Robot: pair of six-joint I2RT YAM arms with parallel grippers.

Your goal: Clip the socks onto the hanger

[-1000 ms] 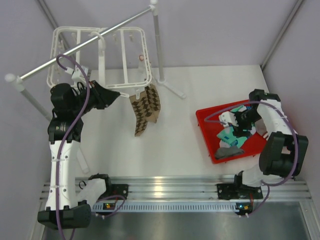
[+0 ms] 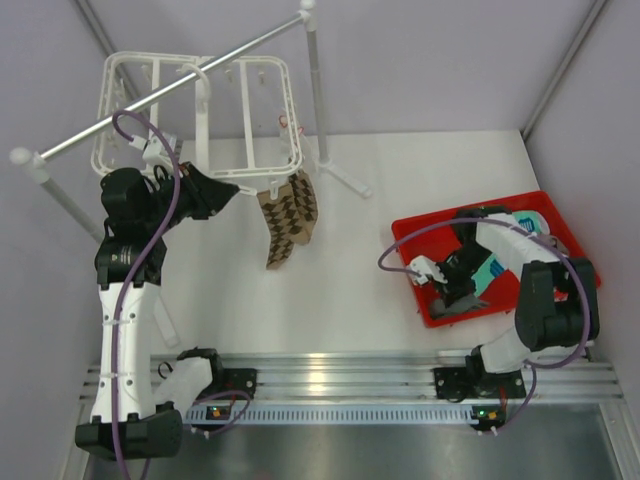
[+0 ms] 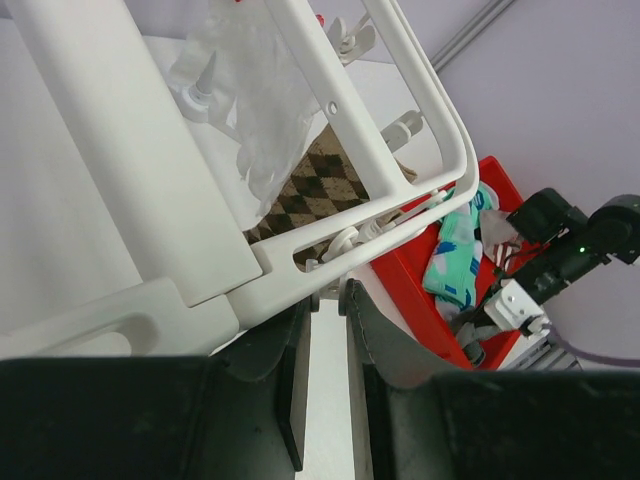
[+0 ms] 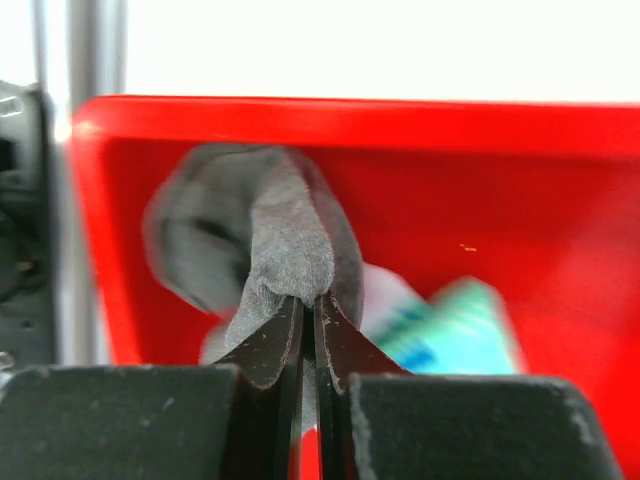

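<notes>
The white hanger (image 2: 203, 110) hangs from a rail at the upper left. My left gripper is shut on a small white clip at its frame, close to the lower corner. A brown checkered sock (image 2: 280, 228) hangs down from the hanger's right side; in the left wrist view this sock (image 3: 322, 188) is partly behind the frame. Low in the red bin (image 2: 425, 240), at its near left corner, lies a grey sock (image 4: 290, 230). My right gripper is shut with a fold of that sock pinched at its fingertips. The right arm covers part of the bin in the top view.
Teal-and-white socks (image 4: 450, 330) lie beside the grey one in the bin. A whitish sheer item (image 3: 265, 100) hangs by the hanger. Bare white table (image 2: 350, 270) separates hanger and bin. Empty clips (image 2: 262, 77) line the frame.
My right gripper has moved left and toward the near side of the bin, down onto the grey sock. The left arm stays put; the brown sock sways slightly.
</notes>
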